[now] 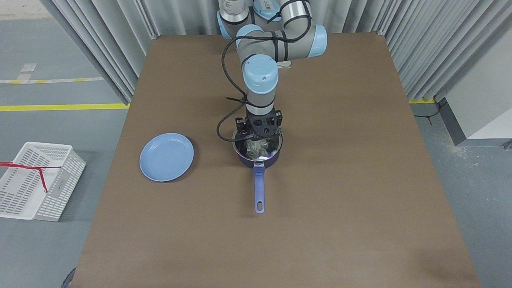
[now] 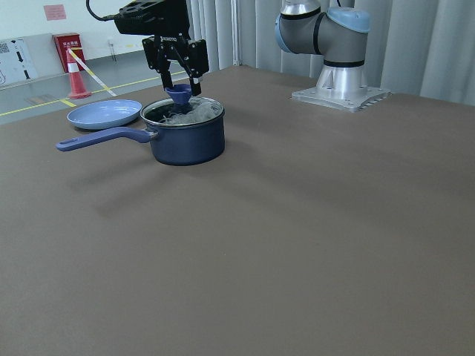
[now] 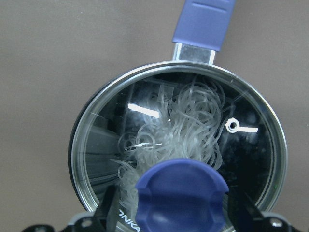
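Note:
A dark blue saucepan with a long blue handle stands on the table under a glass lid, with pale translucent strands visible inside. The gripper is poised directly over the lid, pointing down, its two black fingers on either side of the lid's blue knob. In the wrist view only the right fingertip reaches the knob's edge at the bottom; the left one stands clear of it.
A light blue plate lies left of the pan. The brown table is otherwise clear. A white basket is on the floor at left.

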